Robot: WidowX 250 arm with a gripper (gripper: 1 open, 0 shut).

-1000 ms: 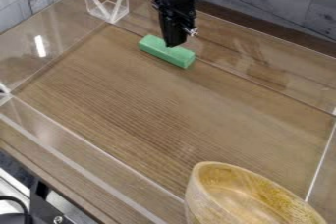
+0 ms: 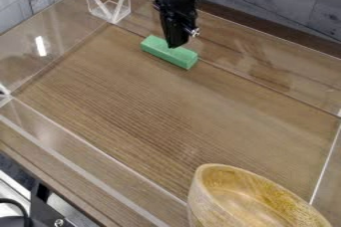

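Note:
My black gripper [image 2: 177, 28] hangs at the top centre of the camera view, just above a green rectangular block [image 2: 170, 54] that lies on the wooden table [image 2: 147, 121]. Whether the fingers are open or shut is too small and dark to tell.
A large yellow bowl [image 2: 246, 201] sits at the bottom right. A clear, angular object [image 2: 110, 4] stands at the back left. A grey wall runs along the back. Most of the middle and right of the table is bare.

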